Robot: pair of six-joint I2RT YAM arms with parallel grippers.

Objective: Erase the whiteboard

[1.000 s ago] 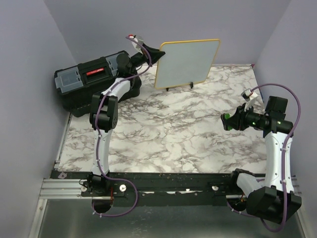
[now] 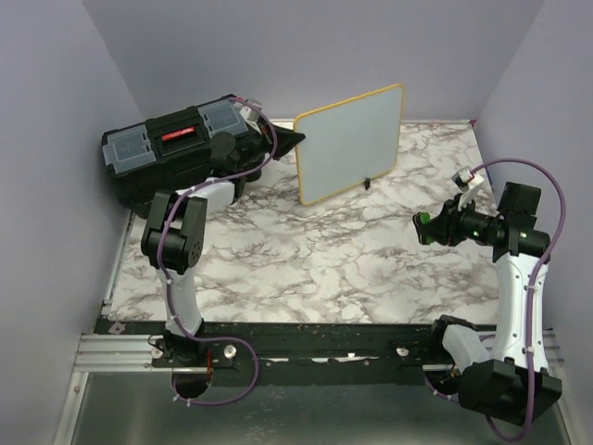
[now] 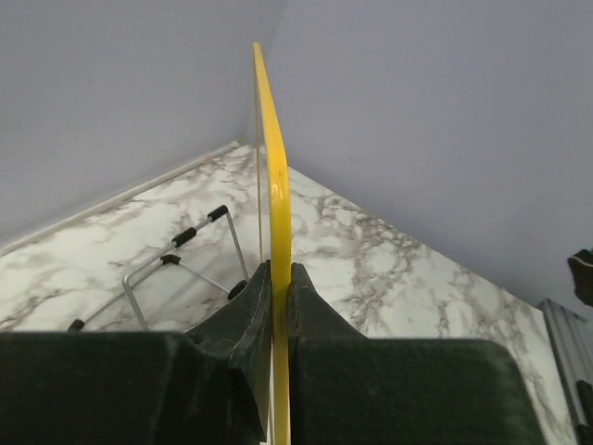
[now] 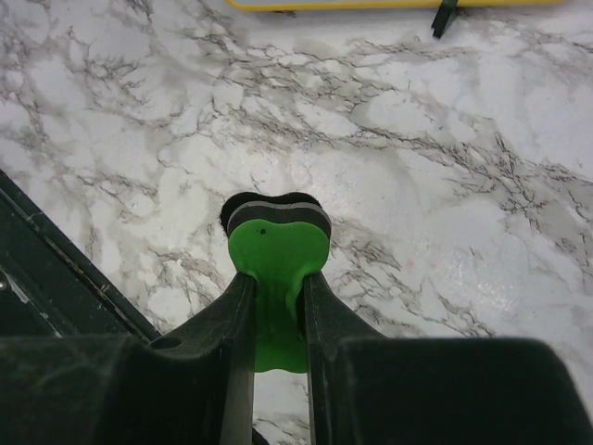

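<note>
The whiteboard (image 2: 350,139), white with a yellow rim, stands tilted at the back middle of the marble table. On its left edge my left gripper (image 2: 298,136) is shut; in the left wrist view the yellow rim (image 3: 279,204) runs upright between the fingers. Toward the right side, apart from the board, my right gripper (image 2: 439,227) holds a green eraser (image 2: 422,228). The right wrist view shows the eraser (image 4: 278,243) gripped at its narrow waist, with its dark pad facing away from the gripper. No marks are visible on the board's face.
A wire stand (image 3: 181,239) with black sleeves sits behind the board, one black foot (image 2: 367,184) showing at its lower edge. Black cases (image 2: 171,148) fill the back left. The table's middle and front are clear.
The whiteboard's left side has come down and toward the front with my left gripper, so the board now slants more. One stand foot is no longer visible. The right arm looks still.
</note>
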